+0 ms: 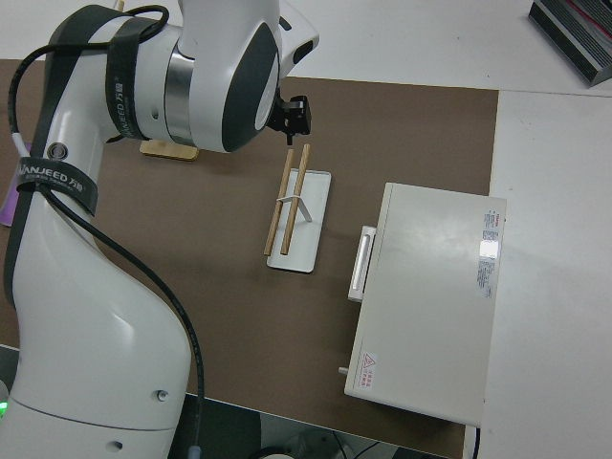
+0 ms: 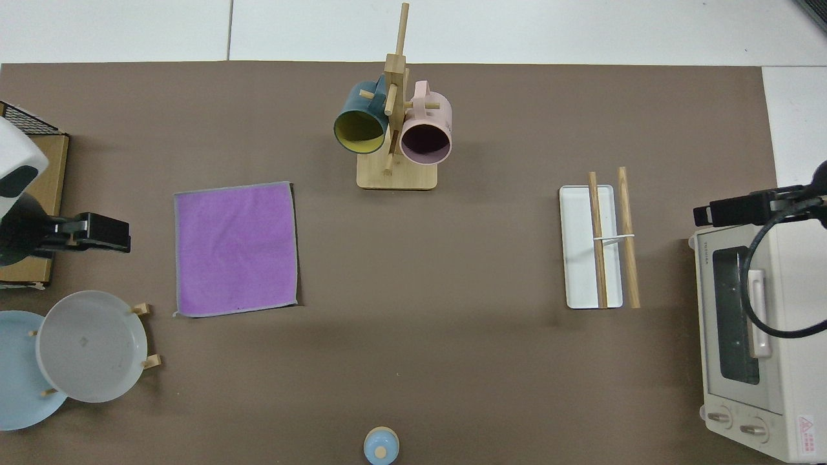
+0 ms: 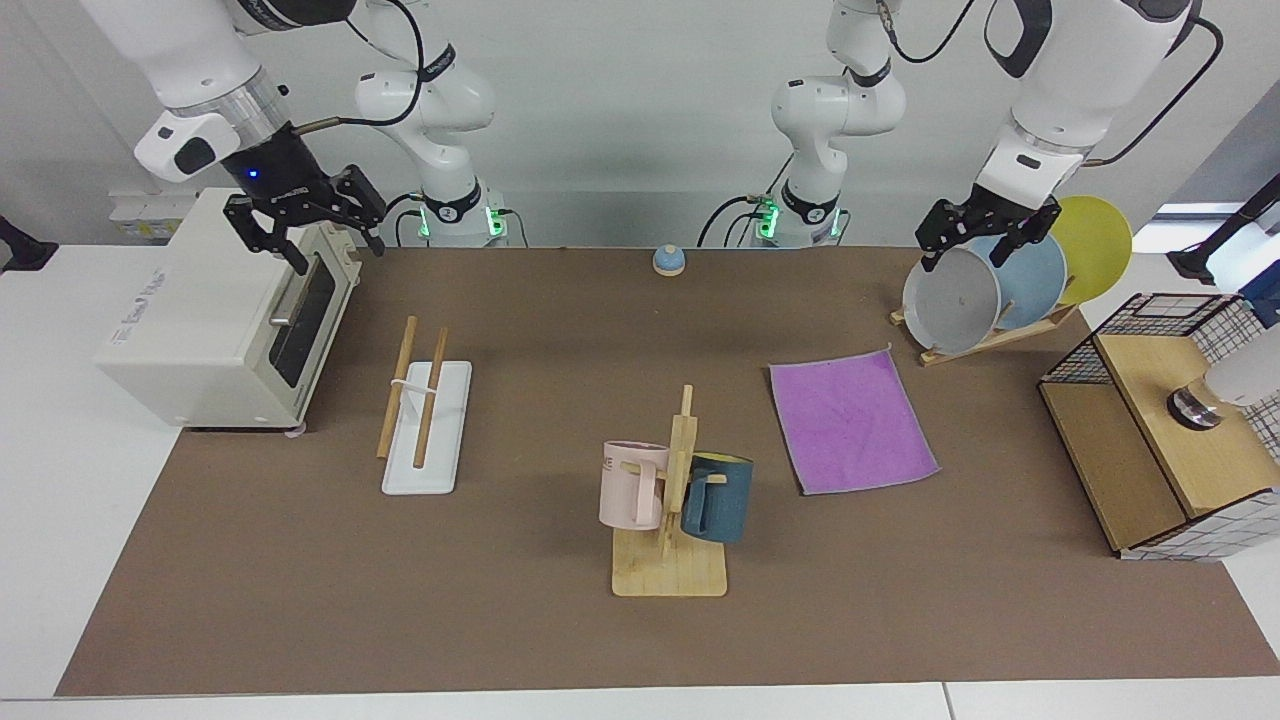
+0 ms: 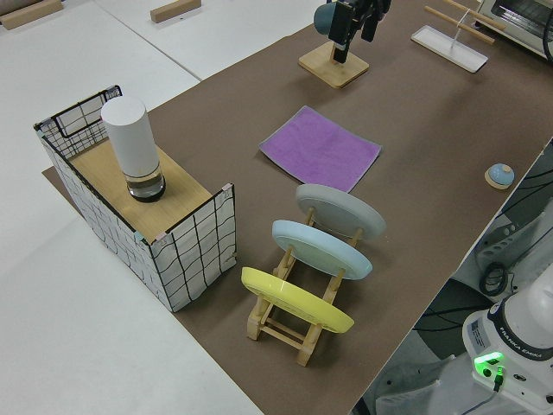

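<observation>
In the top view my left gripper is at the left edge, over the wooden shelf above the plates. My right gripper is at the right, above the white oven. Both are open. A blue mug and a pink mug hang on a wooden stand. A purple cloth lies flat; a small blue round object is at the near edge.
A white tray with two horizontal wooden rods stands left of the oven. A wire-sided shelf holds a white cylinder. The middle of the brown table top is clear.
</observation>
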